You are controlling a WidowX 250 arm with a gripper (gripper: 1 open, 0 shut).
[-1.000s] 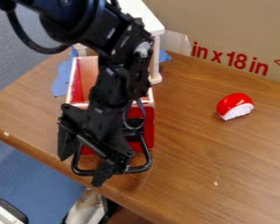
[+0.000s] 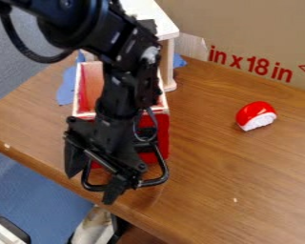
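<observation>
My black arm reaches down over a red box [image 2: 155, 133] with a white-edged upper tray [image 2: 85, 91], standing at the left of the wooden table. The gripper [image 2: 113, 179] is low at the box's front, by a black loop handle; I cannot tell whether it is open, shut or holding that handle. Much of the box is hidden behind the arm. A red and white rounded object [image 2: 255, 115] lies apart to the right.
A white structure [image 2: 168, 43] stands behind the box, beside a blue cloth [image 2: 65, 93]. A cardboard panel [image 2: 251, 33] closes off the back. The table [image 2: 238, 181] is clear at front right.
The arm and gripper have shifted very slightly; everything else looks unchanged.
</observation>
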